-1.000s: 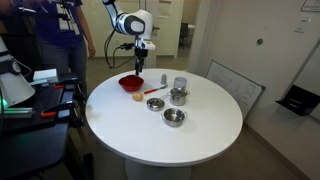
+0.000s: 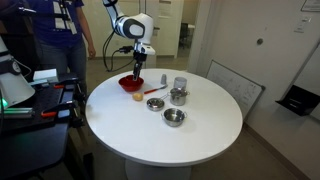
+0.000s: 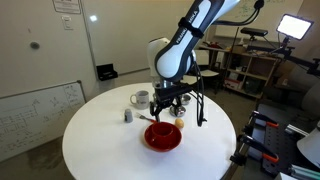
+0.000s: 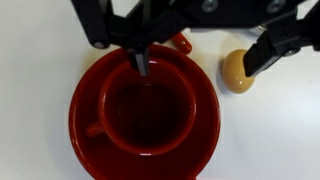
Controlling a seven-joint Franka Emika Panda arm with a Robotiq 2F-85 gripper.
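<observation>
A red cup (image 4: 148, 110) stands inside a wider red bowl (image 4: 85, 115) on the round white table (image 2: 205, 130). My gripper hangs over the bowl's edge with its fingers spread and nothing between them. One finger (image 4: 140, 62) overlaps the near part of the cup's rim in the wrist view; whether it touches cannot be told. The other finger is over by a brownish-yellow egg-shaped thing (image 4: 238, 72), outside the bowl. From exterior view 2, the gripper (image 3: 178, 114) shows above the bowl (image 3: 165, 145).
A red-handled utensil (image 2: 158, 91) lies close to the bowl. Beyond it stand a small grey shaker (image 2: 164, 79), a grey cup (image 2: 181, 82) and a metal pot (image 2: 179, 97). Two metal bowls, one small (image 2: 155, 103) and one larger (image 2: 173, 117), sit nearby. The front table area is clear.
My gripper has come slightly lower toward the red bowl. The things on the table look unmoved.
</observation>
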